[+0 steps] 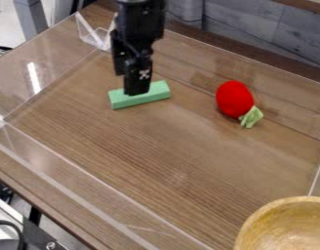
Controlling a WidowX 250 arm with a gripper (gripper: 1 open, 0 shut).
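Note:
My dark gripper (132,72) hangs over the upper left of the wooden table, just above a green block (140,95); it is open, and whether it touches the block is hard to tell. A red object with a pale green tip (234,101), like a toy strawberry or radish, lies to the right of the block.
The wooden table (149,176) is clear across its middle and front. A beige bowl (287,229) sits at the lower right corner. A clear plastic item (95,31) is behind the arm at top left. A brown wooden edge runs along the back right.

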